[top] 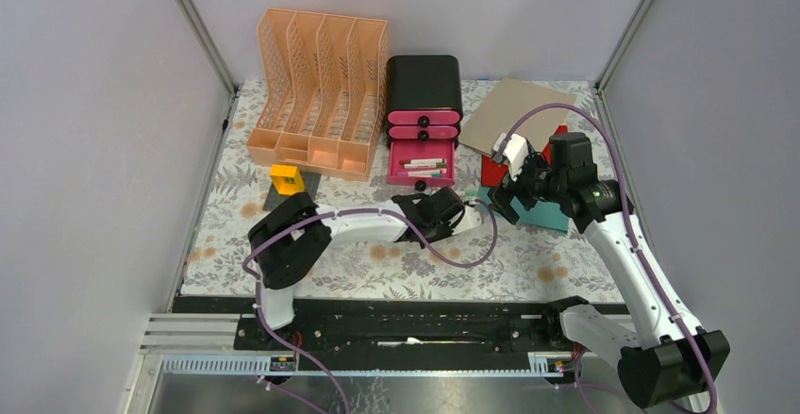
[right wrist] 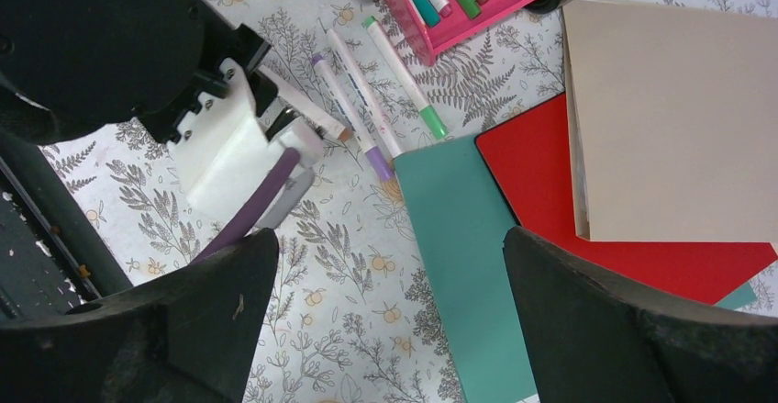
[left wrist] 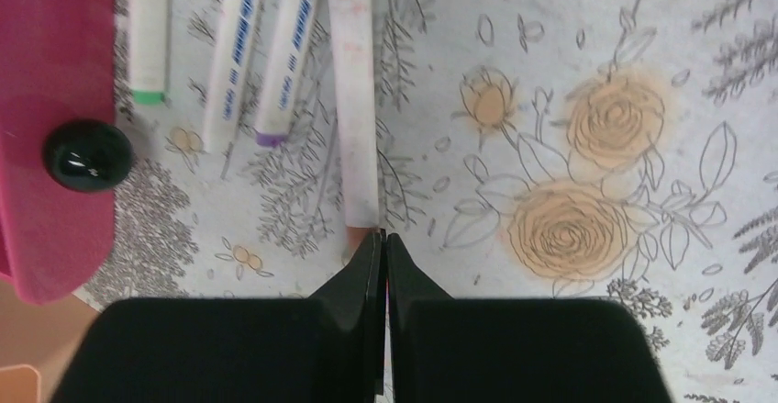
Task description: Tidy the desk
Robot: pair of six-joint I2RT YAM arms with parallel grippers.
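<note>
The open pink drawer (top: 422, 156) of the black unit holds markers, seen also in the right wrist view (right wrist: 440, 50). Loose markers lie on the desk before it: a green-capped one (left wrist: 147, 27), a purple-capped one (left wrist: 286, 54) and a white stick with brownish ends (left wrist: 353, 100). My left gripper is shut, its tips at the stick's near end, nothing visible between them. My right gripper (top: 505, 202) stands open over the teal sheet (right wrist: 459, 265) and red sheet (right wrist: 514, 160), empty between its fingers.
A peach organizer (top: 311, 84) stands back left, with a yellow box (top: 286, 178) before it. A tan board (right wrist: 674, 118) lies at the back right. The front left of the desk is clear.
</note>
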